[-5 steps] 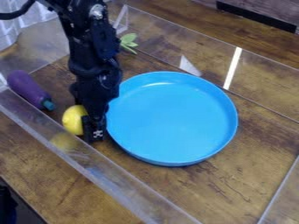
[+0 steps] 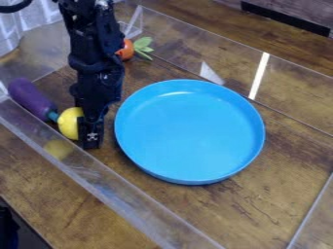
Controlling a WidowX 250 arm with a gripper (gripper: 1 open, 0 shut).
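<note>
My black gripper (image 2: 92, 124) reaches down on the left side of the tray, its fingers closed around a yellow round object (image 2: 70, 124) that is partly hidden behind them. A purple eggplant-like object (image 2: 29, 97) lies just to the left of it. A large blue plate (image 2: 189, 131) sits to the right of the gripper.
An orange vegetable with green leaves (image 2: 140, 46) lies behind the arm at the top. A clear plastic wall runs diagonally along the front left. Bare wooden table (image 2: 260, 214) is visible at the right and back.
The gripper and the yellow object have moved left, toward the purple object and away from the blue plate. More of the orange vegetable now shows.
</note>
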